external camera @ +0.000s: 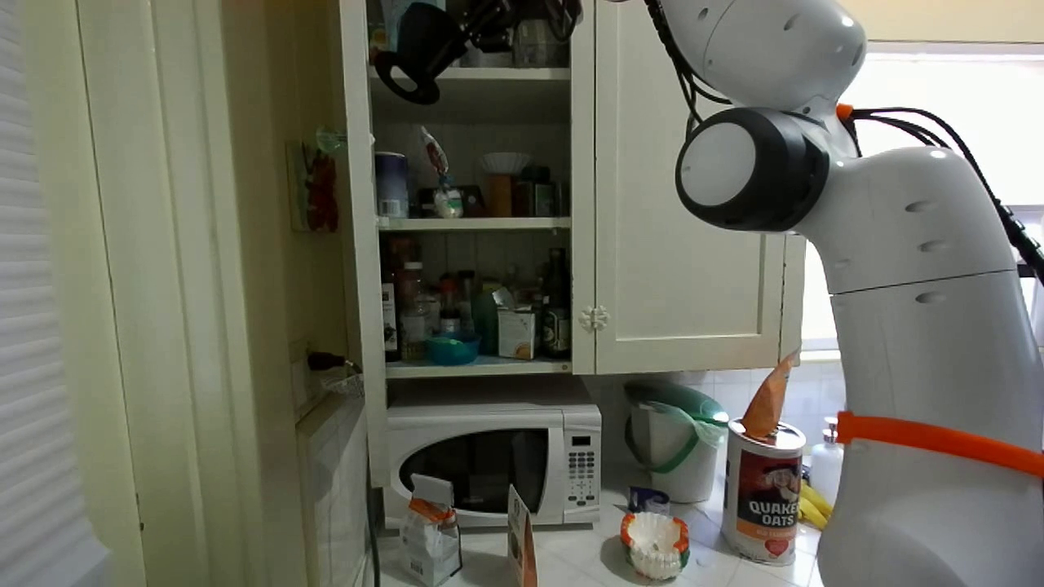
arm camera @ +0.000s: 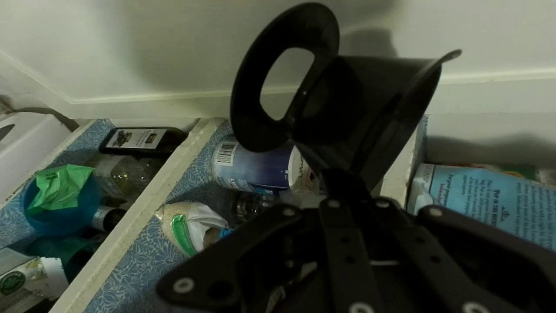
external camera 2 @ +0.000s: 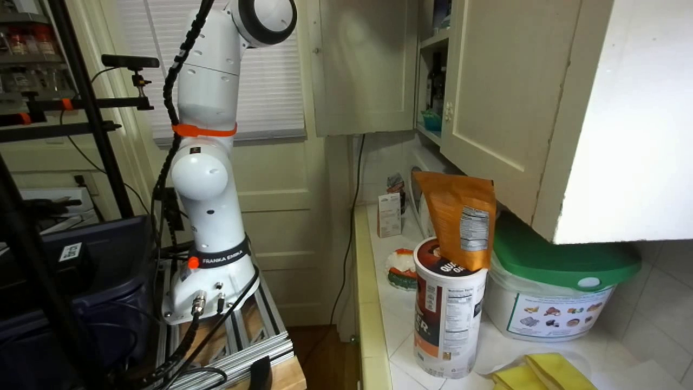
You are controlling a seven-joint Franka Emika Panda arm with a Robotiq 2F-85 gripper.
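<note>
A black cone-shaped dripper [arm camera: 354,99] with a round flange and an open, lipped mouth is held at its lipped side by my gripper. In exterior view 1 the same dripper [external camera: 427,44] hangs tilted in front of the open cupboard, around the height of the top shelf [external camera: 519,74]. The gripper is shut on the dripper's wall, though dark parts against dark plastic hide the exact contact. Exterior view 2 shows only the lower arm, without the gripper.
Below the dripper, the middle shelf [external camera: 479,223] bears a blue canister [external camera: 392,184] and a clipped bag [external camera: 447,202]. A light-blue bag [arm camera: 484,201] occupies the top shelf. Bottles and a blue bowl [external camera: 452,349] fill the lowest shelf. The closed cupboard door [external camera: 690,196] stands right.
</note>
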